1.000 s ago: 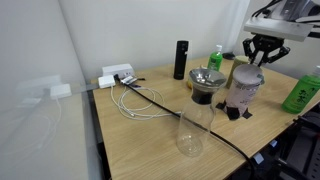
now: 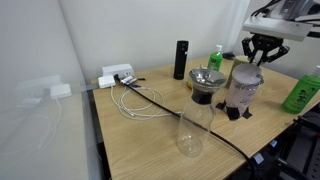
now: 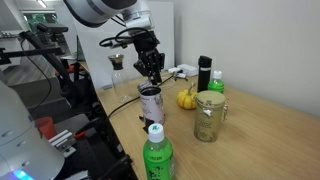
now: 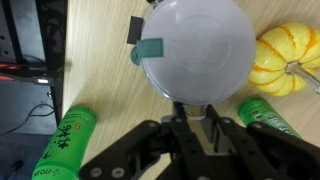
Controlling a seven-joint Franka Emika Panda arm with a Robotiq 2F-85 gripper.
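Observation:
A pale, whitish canister [image 2: 241, 92] stands at the right of the table, also seen in exterior view 2 as a canister [image 3: 152, 105] under the arm. My gripper [image 2: 257, 60] points down at its top edge. In the wrist view the round, white top [image 4: 200, 45] fills the upper middle, with a teal patch on its left side. At its near edge the gripper is shut on a thin, light part; whether this is the rim or a lid's edge I cannot tell.
Close by are a glass carafe's metal funnel top, a green bottle [image 3: 158, 153], a tan jar [image 3: 209, 116], a yellow-and-orange pumpkin [image 4: 287, 58] and another green bottle [image 4: 266, 113]. A clear glass vessel [image 2: 194, 130] and a black cable [image 2: 170, 108] lie leftward. The left front tabletop is free.

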